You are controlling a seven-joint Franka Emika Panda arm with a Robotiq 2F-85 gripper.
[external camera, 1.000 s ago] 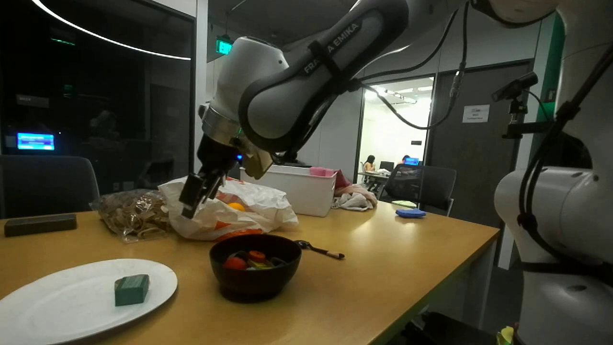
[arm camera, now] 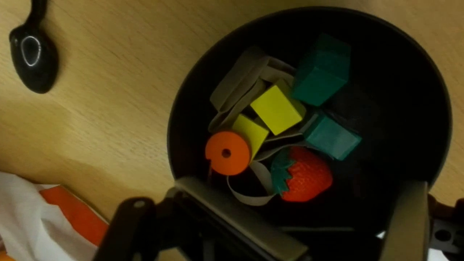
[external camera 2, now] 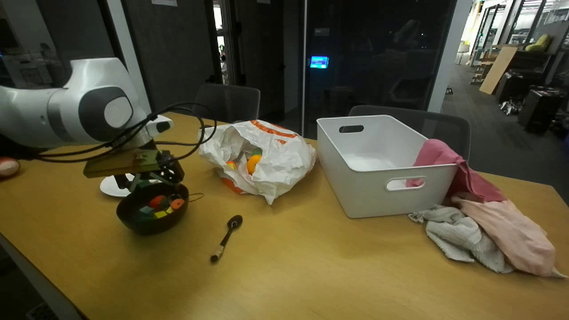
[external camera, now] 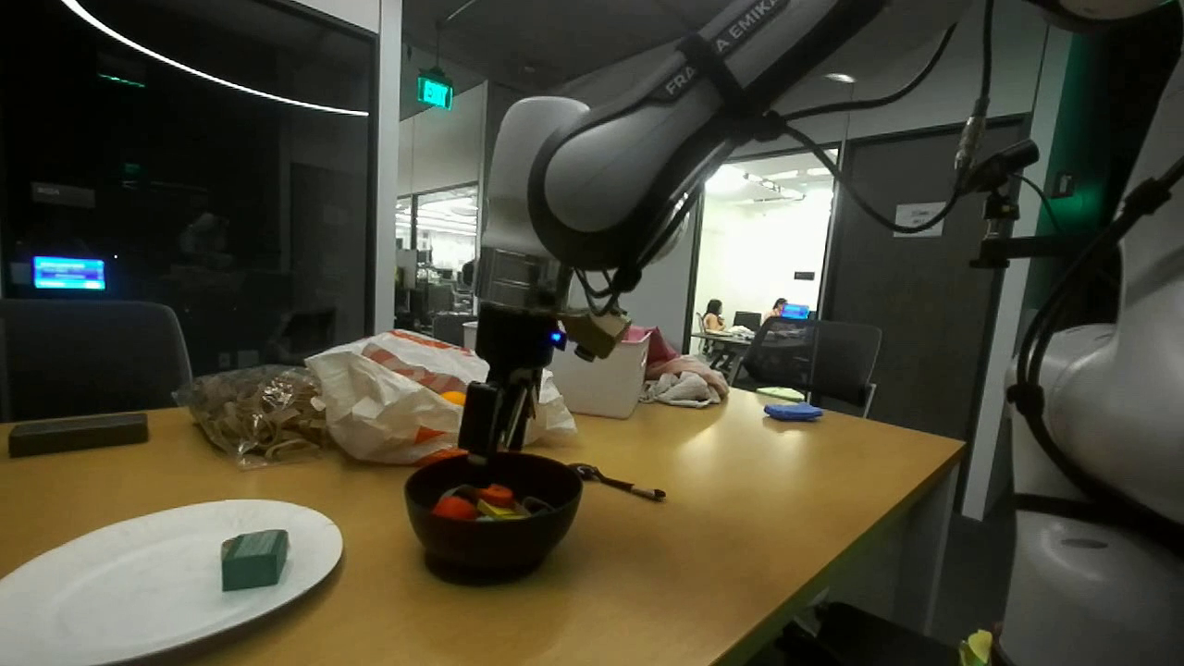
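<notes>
My gripper stands open over the far part of a black bowl point(arm camera: 404, 143), its fingers apart with nothing between them. Inside the bowl, the wrist view shows a red strawberry point(arm camera: 307, 174), an orange disc point(arm camera: 228, 153) with a hole, two yellow blocks point(arm camera: 278, 108), two green blocks point(arm camera: 322, 71) and beige bands point(arm camera: 239, 80). In exterior view 1, the fingers point(external camera: 479, 420) point down at the bowl's far rim. A green block point(external camera: 254, 560) rests on a white plate point(external camera: 100, 594) to the left.
A black spoon point(external camera 2: 229, 234) lies beside the bowl. Behind are a white bag point(external camera 2: 288, 165) with orange fruit, a white bin point(external camera 2: 373, 194) with a pink cloth point(external camera 2: 442, 154), and a bag of beige bands point(external camera: 261, 411). The table's front right is clear.
In exterior view 1, my gripper has swung right and down, from over the white bag to the bowl, and turned from tilted to nearly upright. Bowl and plate look unmoved.
</notes>
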